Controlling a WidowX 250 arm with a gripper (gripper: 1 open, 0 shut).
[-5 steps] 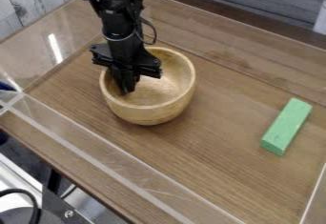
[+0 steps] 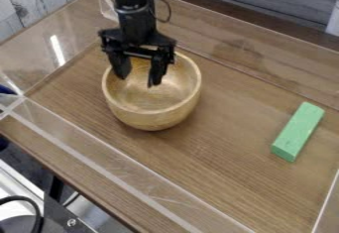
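My gripper (image 2: pixel 138 58) is at the upper middle, its dark fingers spread open and pointing down at the back part of a tan bowl (image 2: pixel 153 112). The dark arm rises from it to the top of the view. Whether the fingertips are inside the bowl or just over its rim is hard to tell. I see nothing held between them.
A green block (image 2: pixel 298 130) lies at the right on the wooden table (image 2: pixel 225 177). A black cable or object (image 2: pixel 20 207) is at the lower left corner. The table between bowl and block is clear.
My gripper has risen and moved back from low inside the bowl toward its rear rim. The bowl and green block look unmoved.
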